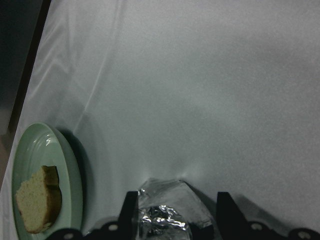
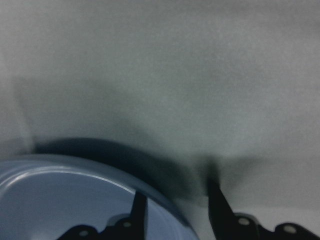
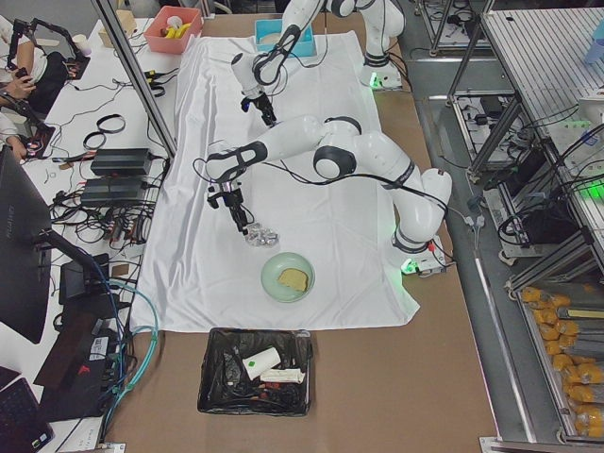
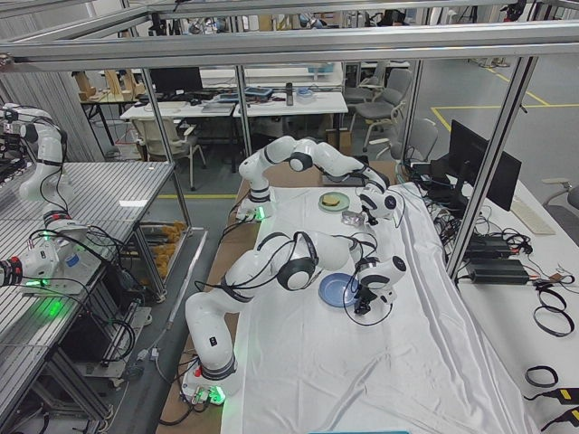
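A crumpled foil piece (image 3: 261, 236) (image 1: 165, 210) lies on the white cloth. My left gripper (image 3: 243, 226) is open right at it, a finger on either side. A slice of bread (image 3: 293, 279) (image 1: 39, 200) rests on a green plate (image 3: 272, 291) (image 1: 70, 200) nearby. At the other end, my right gripper stands open over the rim of a blue plate (image 4: 330, 289) (image 2: 65, 200), one fingertip inside the rim and the other outside.
A black-lined bin (image 3: 255, 396) sits beyond the cloth's edge. A blue box (image 3: 267, 33) and a red box (image 3: 160, 38) stand at the far end. The cloth is mostly clear.
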